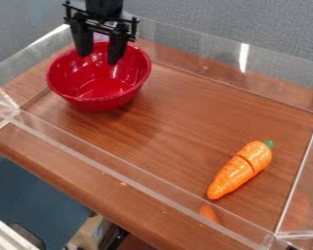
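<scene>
My black gripper [99,51] hangs over a red bowl [99,90] at the back left of the wooden surface, its two fingers apart with nothing visible between them. An orange carrot [239,170] with a green top lies at the front right, clear of the bowl.
Clear low walls [140,187] border the wooden surface [192,117]. The middle between bowl and carrot is bare. A grey wall [238,29] stands behind.
</scene>
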